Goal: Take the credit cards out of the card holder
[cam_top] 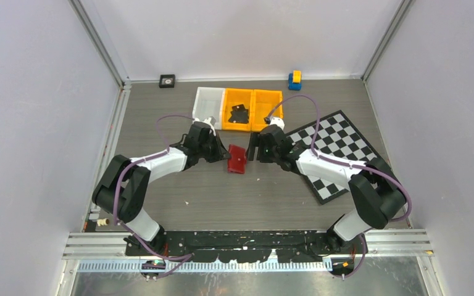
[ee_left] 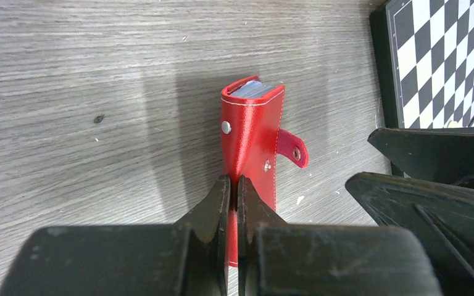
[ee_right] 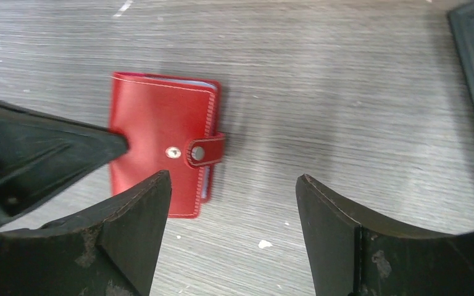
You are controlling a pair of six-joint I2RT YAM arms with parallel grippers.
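Observation:
The red card holder (cam_top: 237, 160) is held off to the right of my left gripper, whose fingers are shut on its spine edge. Its top edge shows the pale ends of cards (ee_left: 253, 89) inside. A snap strap (ee_left: 292, 148) sticks out loose from the side in the left wrist view. In the right wrist view the same holder (ee_right: 160, 117) faces me, partly covered by a dark left finger (ee_right: 68, 145). My right gripper stands open to the right of the holder, bare table between its fingers.
A black-and-white checkered board (cam_top: 336, 139) lies to the right, under the right arm. Behind the grippers stand a white bin (cam_top: 208, 98) and orange bins (cam_top: 266, 98), the middle one with dark pieces inside. The table front is clear.

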